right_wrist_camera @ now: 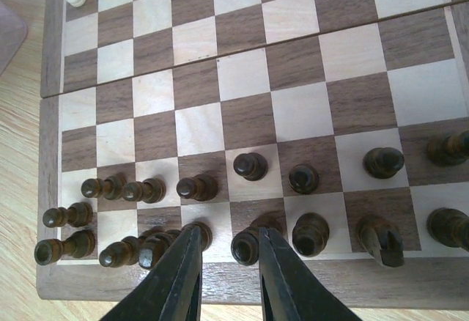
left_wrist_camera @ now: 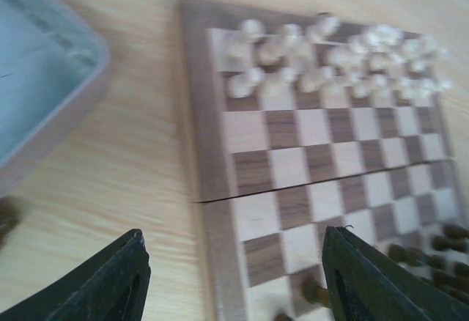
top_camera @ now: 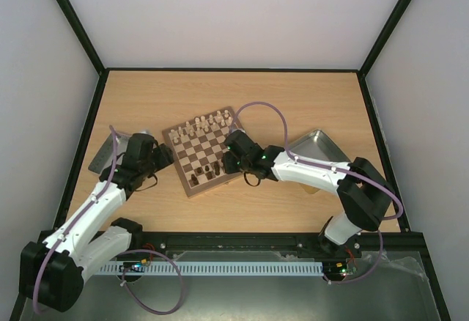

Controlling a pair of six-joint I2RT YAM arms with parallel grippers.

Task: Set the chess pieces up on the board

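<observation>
The chessboard (top_camera: 198, 145) sits mid-table, white pieces (left_wrist_camera: 315, 79) along its far side and dark pieces (right_wrist_camera: 311, 233) along its near side. My right gripper is over the near back row, fingertips apart at a dark piece (right_wrist_camera: 245, 244); it does not hold that piece. My left gripper is part open at the board's left edge, nothing visible between its widely spaced fingers.
A metal tray (top_camera: 315, 145) lies right of the board, partly behind the right arm. Another tray (top_camera: 102, 156) is at the left, partly behind the left arm. The table's back is clear.
</observation>
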